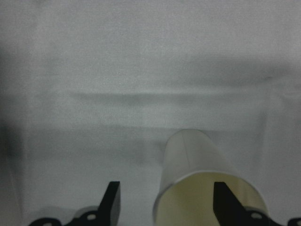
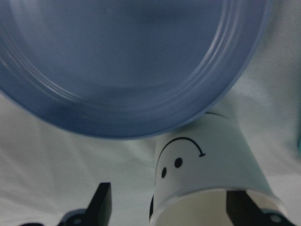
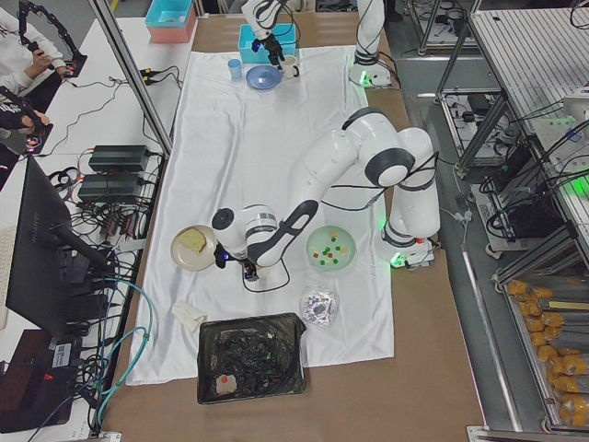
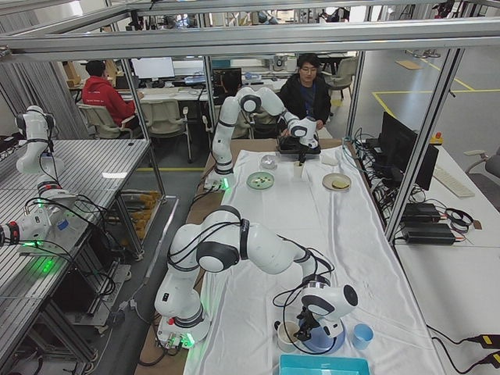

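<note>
My left gripper is open around a pale cup [image 1: 188,155], one finger inside its cream interior; in the camera left view the arm mostly hides this cup, between the beige plate [image 3: 184,250] and green plate [image 3: 330,261]. My right gripper is open at a white cup [image 2: 207,160] with a drawn smiley, one finger inside the mouth. This cup stands right beside a blue plate [image 2: 122,61], near a blue cup [image 4: 362,336] in the camera right view.
A black-lined bin [image 3: 250,387], a crumpled silver item [image 3: 318,304] and a folded cloth [image 3: 189,315] lie near the left arm. A turquoise bin [image 4: 323,364] borders the right arm's area. The cloth's middle is clear.
</note>
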